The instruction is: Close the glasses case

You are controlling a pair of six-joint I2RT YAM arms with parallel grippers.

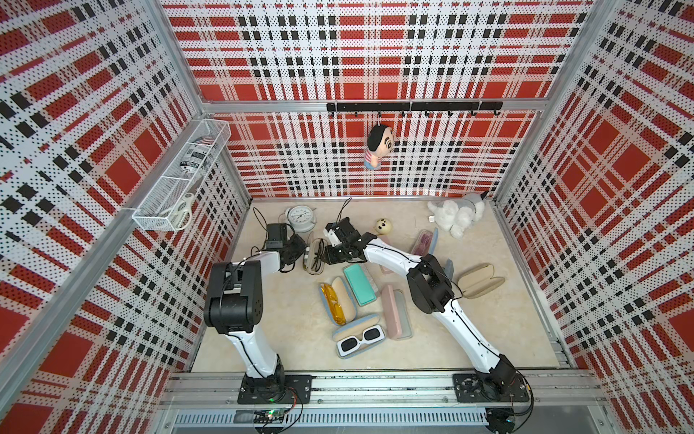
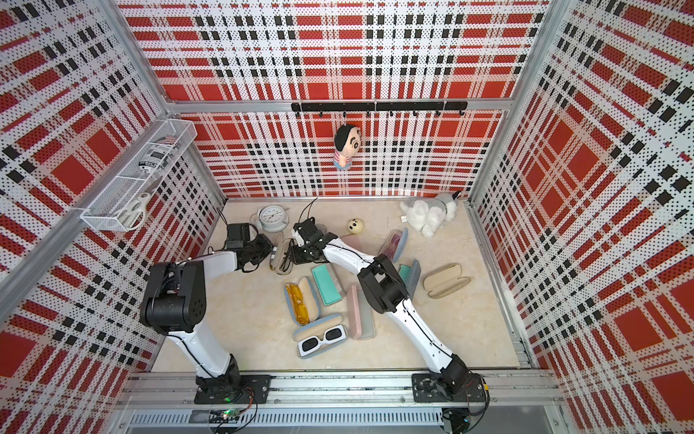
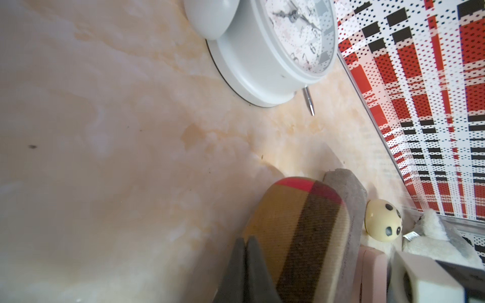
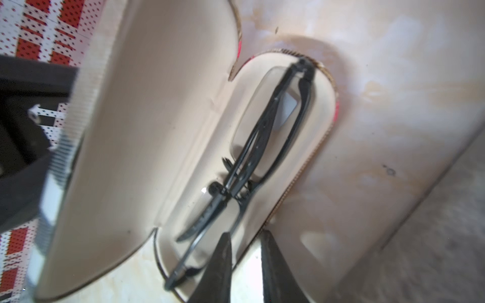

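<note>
A plaid glasses case (image 4: 136,131) stands with its lid raised in the right wrist view, cream-lined inside. Folded black glasses (image 4: 247,161) lie in its base. My right gripper has its fingers apart, one on either side of the base's near rim; whether they touch it I cannot tell. In the left wrist view the lid's striped brown outside (image 3: 308,232) faces me. There my left gripper is shut, its tips right at the lid's edge with nothing seen between them. From above, both arms partly cover the case (image 1: 316,256).
A white alarm clock (image 1: 300,217) stands behind the left gripper. Close in front are a teal case (image 1: 360,285), an open case with yellow glasses (image 1: 334,303), a pink case (image 1: 392,311) and white sunglasses (image 1: 361,340) in a case. The table's left front is clear.
</note>
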